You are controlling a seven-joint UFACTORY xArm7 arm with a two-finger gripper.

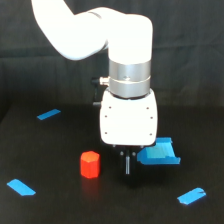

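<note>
A red block (90, 164) with a several-sided outline stands on the dark table, left of the white arm's hand. My gripper (127, 165) points down to the right of the block, with a gap of bare table separating the two in the image. Its dark fingers are small and hard to make out against the black surface, so their opening does not show. Behind the gripper and to its right sits a small blue open tray (165, 158), partly covered by the hand.
Blue strips lie flat on the table: one at the back left (48, 114), one at the front left (20, 187) and one at the front right (191, 196). The front middle of the table looks clear, with a dark curtain behind.
</note>
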